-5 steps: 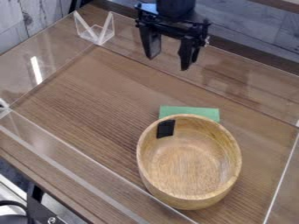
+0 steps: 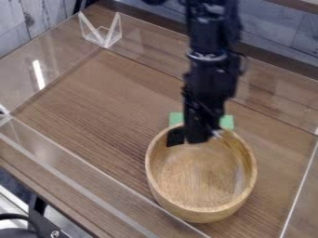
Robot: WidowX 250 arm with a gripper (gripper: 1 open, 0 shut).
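My gripper, dark and motion-blurred, hangs over the upper part of a round tan wooden bowl, its tip low near the bowl's far rim. Whether its fingers are open or shut is unclear in the blur. A black piece at the bowl's upper left is hard to separate from the gripper. A green block lies just behind the bowl, partly hidden by the gripper.
The wooden table is clear on the left and at the right. A white wire-like object stands at the back left. Dark cables lie off the near left edge.
My gripper has come down and toward the camera from the back of the table to over the bowl and the green block. The bowl appears unmoved.
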